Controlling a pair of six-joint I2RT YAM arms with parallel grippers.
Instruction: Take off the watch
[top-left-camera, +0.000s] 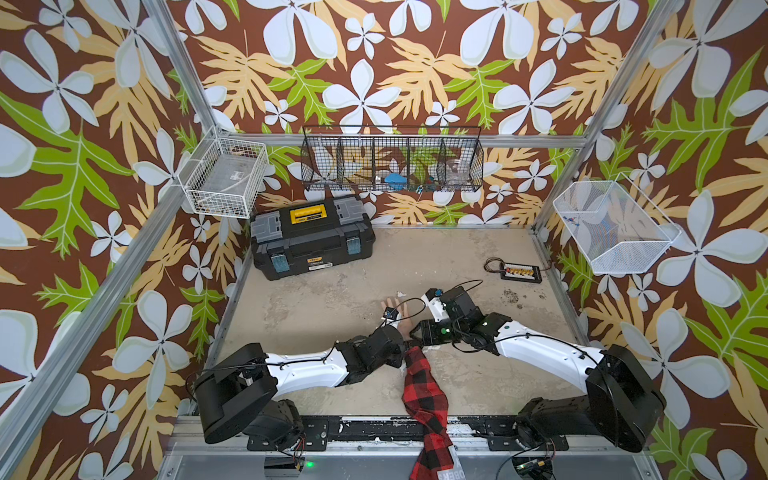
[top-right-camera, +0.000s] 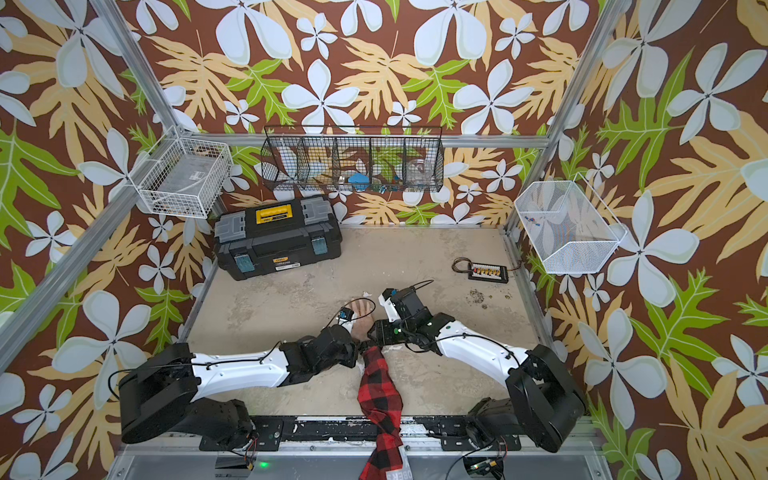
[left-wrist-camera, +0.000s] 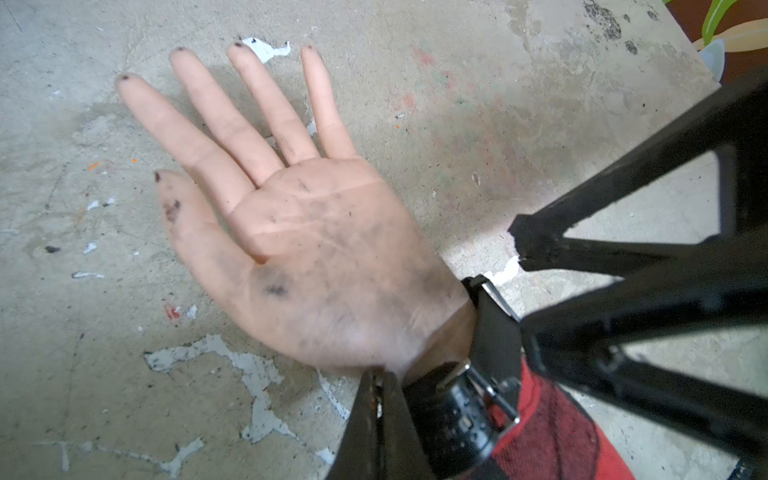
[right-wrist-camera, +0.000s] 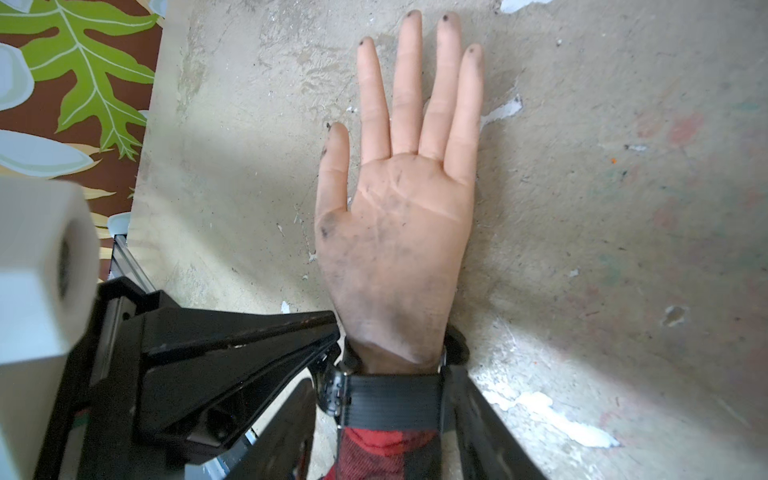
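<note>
A black watch is wrapped around the wrist of a mannequin hand, which lies palm up; its strap and metal buckle (left-wrist-camera: 476, 380) show in the left wrist view. My left gripper is shut beside the wrist, close to the watch's edge, with nothing visible between its fingers. In the right wrist view my right gripper is open, one finger on each side of the banded wrist. From above, the arms hide most of the watch.
A red and black plaid sleeve (top-left-camera: 425, 400) runs from the wrist to the front edge. The black toolbox (top-left-camera: 312, 237) stands at the back left, a small black box (top-left-camera: 520, 273) at the back right. Bare table lies between them.
</note>
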